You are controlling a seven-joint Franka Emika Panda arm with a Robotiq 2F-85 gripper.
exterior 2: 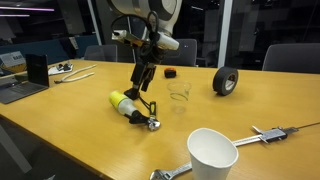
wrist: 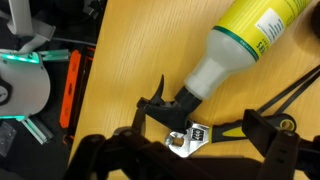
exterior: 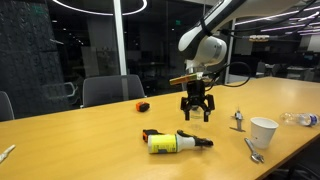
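A bottle with a yellow label [exterior: 164, 144] lies on its side on the wooden table, its white neck [wrist: 208, 75] leading to a black nozzle end [wrist: 187, 98]. An adjustable wrench with a black and yellow handle [wrist: 226, 132] lies against that end in the wrist view. Above the table, my gripper [exterior: 197, 108] points down with its fingers spread and nothing between them. Exterior view 2 has the gripper [exterior 2: 144, 79] over the area near the bottle [exterior 2: 122, 103]. From the wrist, the wrench and nozzle appear between and beyond the fingers.
A white cup [exterior: 263, 132] and metal tools [exterior: 253, 151] sit to the right. Nearby stands a clear glass [exterior 2: 179, 92]; a black roll [exterior 2: 226, 81] lies beyond it. A red-black object [exterior: 142, 106] is farther back. The table's left half is largely clear.
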